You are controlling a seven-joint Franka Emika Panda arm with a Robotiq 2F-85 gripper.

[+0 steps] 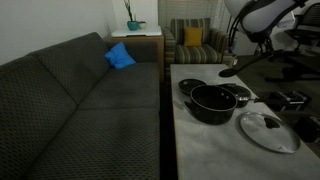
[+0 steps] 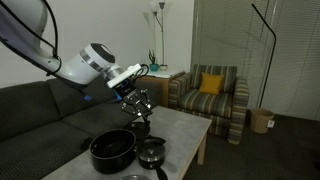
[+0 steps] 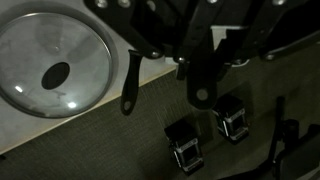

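My gripper (image 2: 138,102) hangs above the far part of the table. It is shut on a black handled utensil, whose handle end with a hole, the black handle (image 3: 203,88), sticks out below the fingers in the wrist view. In exterior view 1 the utensil's dark oval head (image 1: 228,73) appears in the air over the table; its exact kind is hard to tell. A large black pot (image 1: 212,104) stands on the table, with a small pot (image 2: 151,152) beside it. A round glass lid (image 3: 55,65) lies flat near the table's edge.
A small black pan (image 1: 189,86) lies behind the large pot. The small pot's handle (image 3: 131,85) overhangs the table edge. Dark boxes (image 3: 183,146) stand on the floor beside the table (image 1: 215,155), whose near part is clear. A grey sofa (image 1: 85,110) runs along the other side.
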